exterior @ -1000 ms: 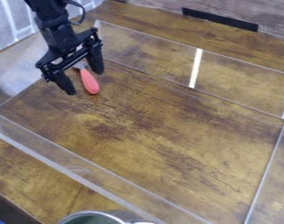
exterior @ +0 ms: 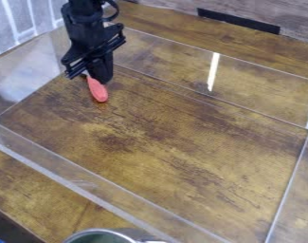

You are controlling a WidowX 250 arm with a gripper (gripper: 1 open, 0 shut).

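The black gripper point(exterior: 96, 66) hangs in the upper left over a pink elongated object point(exterior: 98, 90), which lies on the wooden board near the left side. The fingertips are at or just above the object's upper end, partly hiding it. Whether anything is between them is too small to tell; the gripper looks shut.
Clear plastic walls border the wooden board point(exterior: 169, 142). A metal pot point(exterior: 99, 237) is cut off at the bottom edge. A white strip point(exterior: 213, 71) stands out near the back right. The middle and right of the board are clear.
The gripper has closed from a wide spread.
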